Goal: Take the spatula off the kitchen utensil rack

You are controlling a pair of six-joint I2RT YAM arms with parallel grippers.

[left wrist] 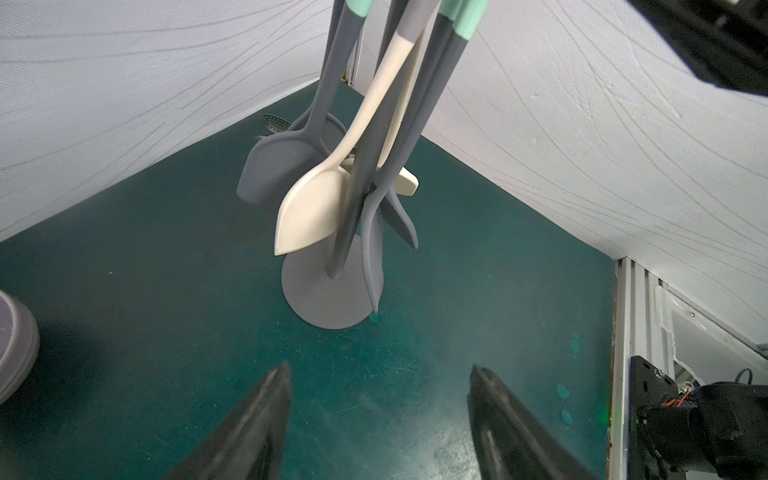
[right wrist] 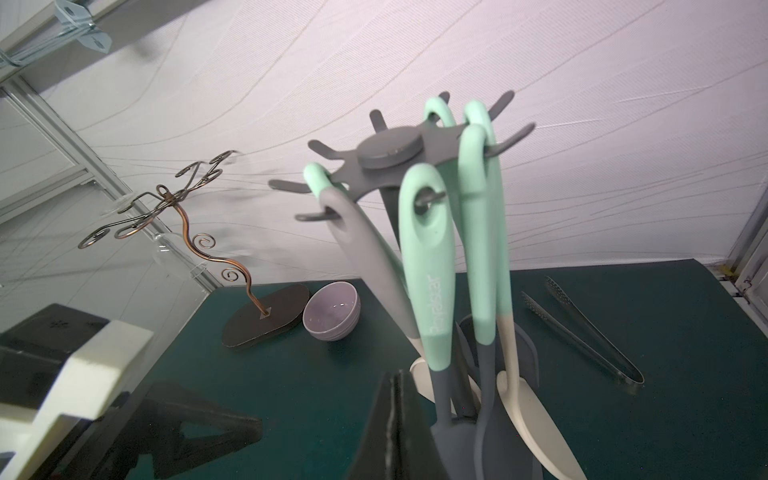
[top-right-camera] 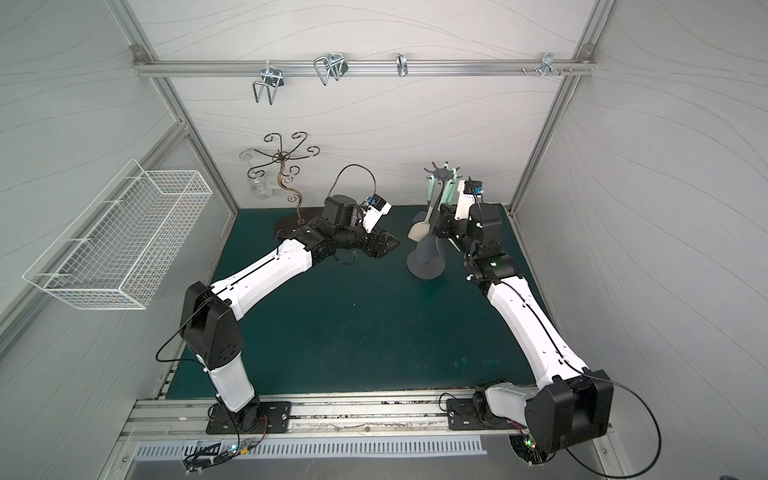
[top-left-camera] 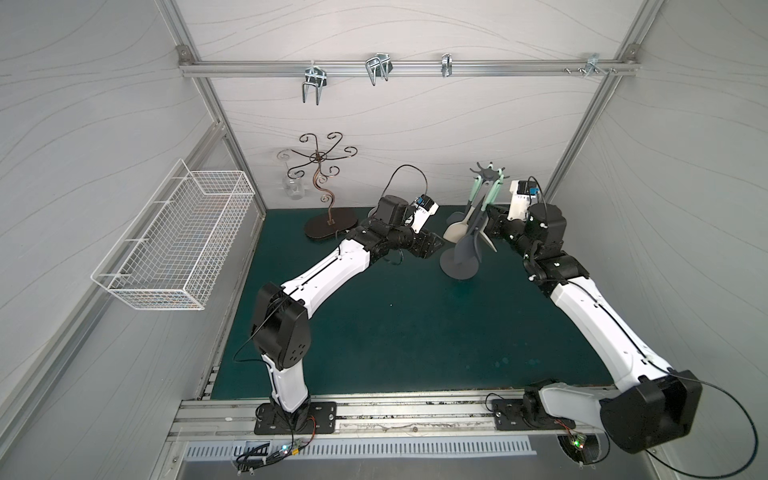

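Note:
Several spatulas and other utensils hang from the arms of the grey utensil rack (right wrist: pixel 389 148). Nearest in the right wrist view is a mint handle (right wrist: pixel 428 264) on a dark grey shaft, its loop over a rack arm. My right gripper is shut with nothing between its fingers. It is at the rack, and that handle is outside its fingers. In the left wrist view a cream spatula (left wrist: pixel 316 208) and a grey spatula (left wrist: pixel 276 164) hang around the rack's post, above its round base (left wrist: pixel 320 300). Apart from them, my left gripper is open and empty.
At the back left stand a scrolled metal stand (top-left-camera: pixel 330 224) and a lilac bowl (right wrist: pixel 332 312). Metal tongs (right wrist: pixel 592 336) lie beyond the rack. A white wire basket (top-left-camera: pixel 180 240) hangs on the left wall. The front of the green table (top-left-camera: pixel 416 344) is clear.

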